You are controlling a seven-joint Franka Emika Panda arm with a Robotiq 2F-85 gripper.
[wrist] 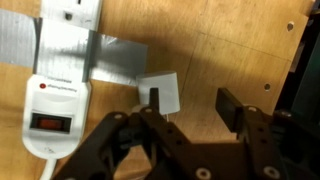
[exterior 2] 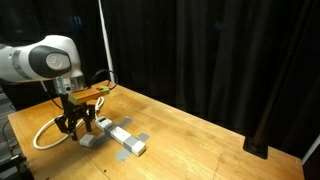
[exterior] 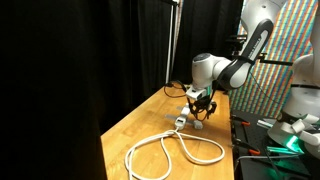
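Note:
A small white square block (wrist: 160, 92) lies on the wooden table by the end of a strip of silver tape. My gripper is over the table with its two dark fingers apart. In the wrist view, the left finger overlaps the block, while bare wood shows between the fingers. From the second exterior view, the gripper (exterior 2: 74, 128) is low beside the block (exterior 2: 88, 140). The first exterior view also has the gripper (exterior: 203, 107) just above the block (exterior: 197, 125). Whether a finger touches it, I cannot tell.
A white power strip (wrist: 60, 93) with a red-lit switch is taped down beside the block. Its white cable (exterior: 128, 159) loops across the table. Dark curtains (exterior 2: 230, 60) hang behind. Much of the table (exterior 2: 215, 150) is clear.

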